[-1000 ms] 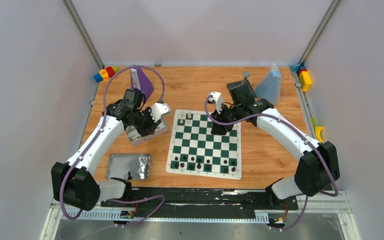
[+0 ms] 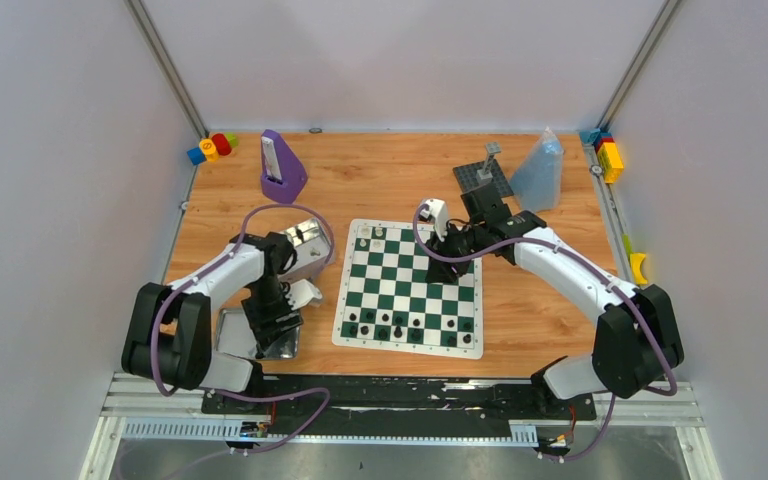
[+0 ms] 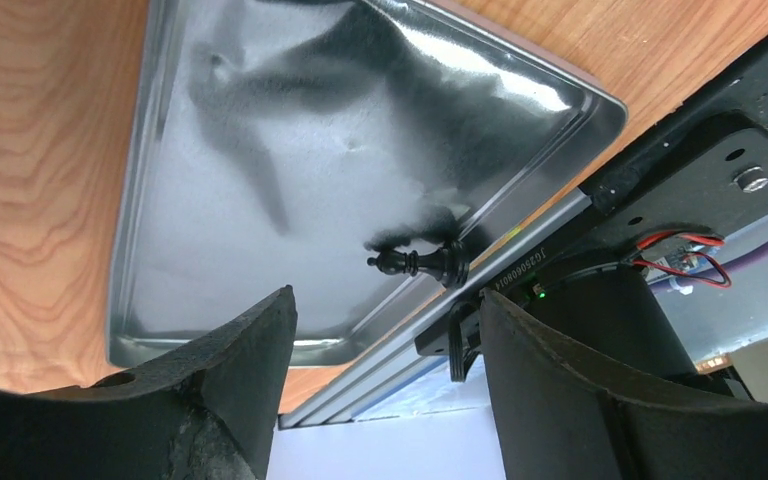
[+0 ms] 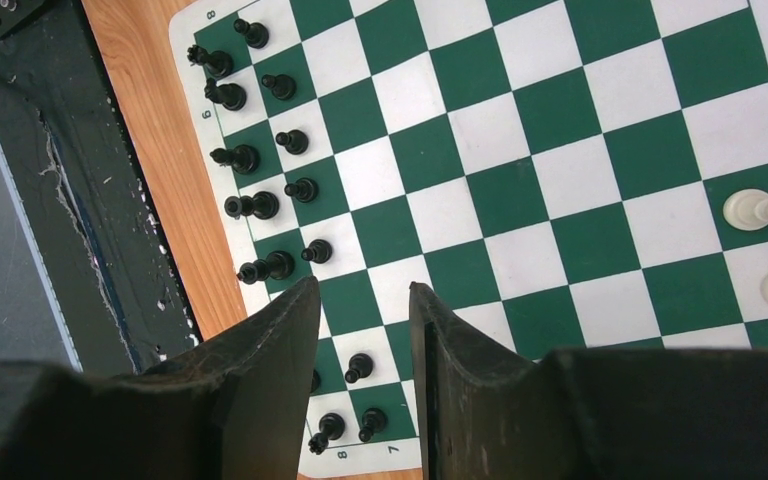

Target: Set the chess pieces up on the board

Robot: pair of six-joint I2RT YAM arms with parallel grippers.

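My left gripper is part open over the metal tray (image 3: 270,150) at the lower left, with nothing between its fingers. A black chess piece (image 3: 425,262) lies on its side in the tray, just ahead of the fingertips. My right gripper is over the board (image 4: 520,180), fingers slightly apart with nothing visible between them. Black pieces stand in two rows along one edge, such as a black pawn (image 4: 302,189). A few white pieces, such as a white piece (image 4: 755,208), stand toward the opposite side.
A light box (image 2: 305,250) sits behind the left gripper, beside the board. A purple stand (image 2: 282,170), a dark pad (image 2: 470,177) and a blue translucent object (image 2: 538,175) stand at the back. Bare wood lies right of the board and at the back middle.
My left gripper has moved from over the box toward the front and down over the metal tray. The right arm has shifted slightly toward the front over the board.
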